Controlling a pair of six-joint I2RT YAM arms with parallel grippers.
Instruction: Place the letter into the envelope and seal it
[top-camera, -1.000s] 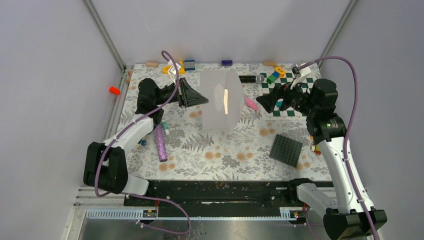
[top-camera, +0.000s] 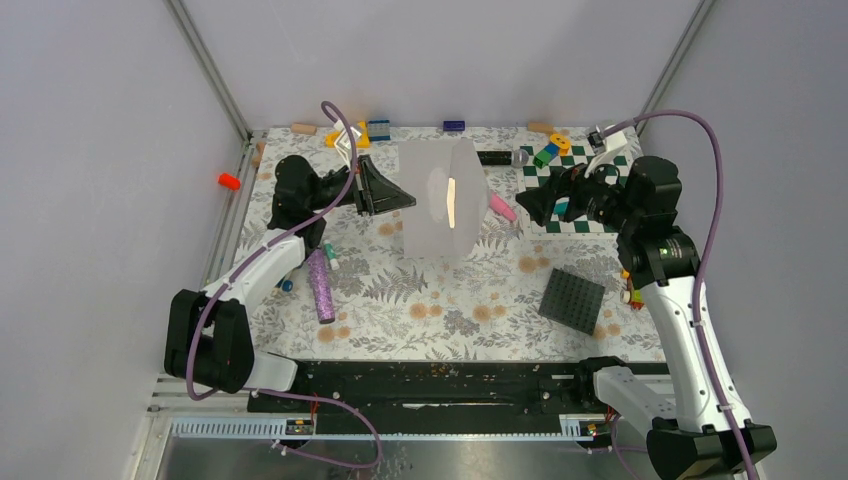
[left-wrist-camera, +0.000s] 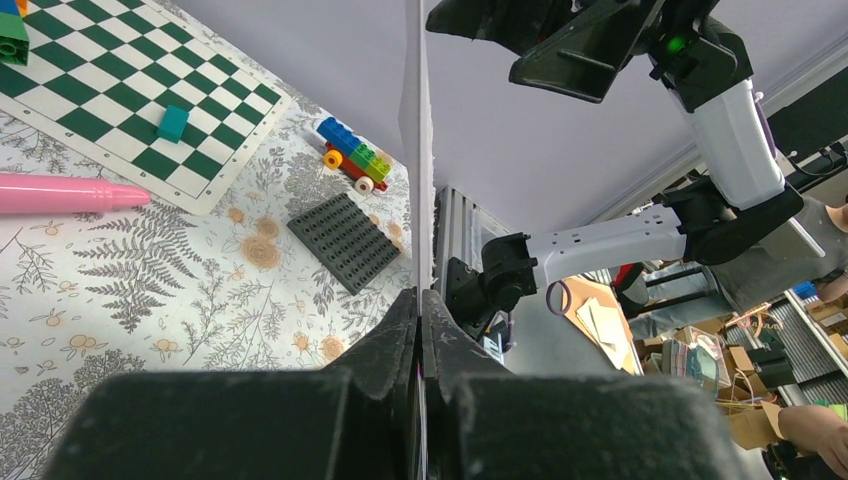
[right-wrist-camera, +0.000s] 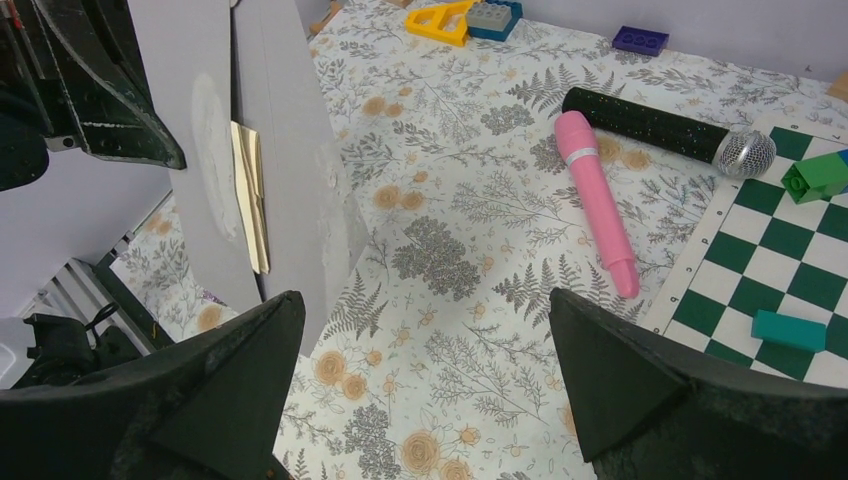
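Observation:
My left gripper (top-camera: 412, 203) is shut on the left edge of a pale grey-white envelope (top-camera: 425, 225), which hangs over the back-middle of the table. In the left wrist view, the envelope (left-wrist-camera: 421, 150) stands edge-on between the fingertips. Down its middle, in the right wrist view, runs a dark slit with a folded cream strip (right-wrist-camera: 250, 195) showing. Whether this strip is the letter I cannot tell; no separate letter is seen. To the envelope's right, apart from it, my right gripper is open and empty.
A pink marker (right-wrist-camera: 597, 200) and black microphone (right-wrist-camera: 650, 122) lie behind and right of the envelope. The checkered board (top-camera: 590, 228) is under my right gripper. A dark studded plate (top-camera: 572, 300) sits front right. The front middle of the table is clear.
My right arm has shifted very slightly to the right. My left gripper and the envelope look almost unmoved.

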